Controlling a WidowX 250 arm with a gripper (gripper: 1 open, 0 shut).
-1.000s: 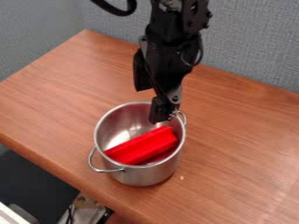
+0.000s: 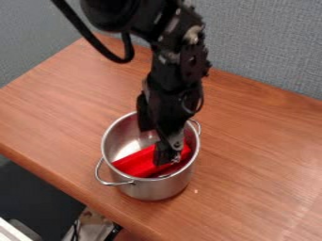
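A steel pot [image 2: 156,190] with two wire handles stands on the wooden table [image 2: 258,160] near its front-left edge. A red object [image 2: 136,161] lies inside the pot. My black gripper [image 2: 168,143] reaches down into the pot over the right part of the red object, with its lower end at or near it. The gripper is open; whether it touches the object is unclear, as its fingers partly hide it.
Grey padded walls stand behind the table. Below the front-left edge are a dark gap and some light hardware [image 2: 15,232]. The table is clear to the left and right of the pot.
My gripper has moved down from above the pot into it, now covering part of the red object. The pot stands in the same place.
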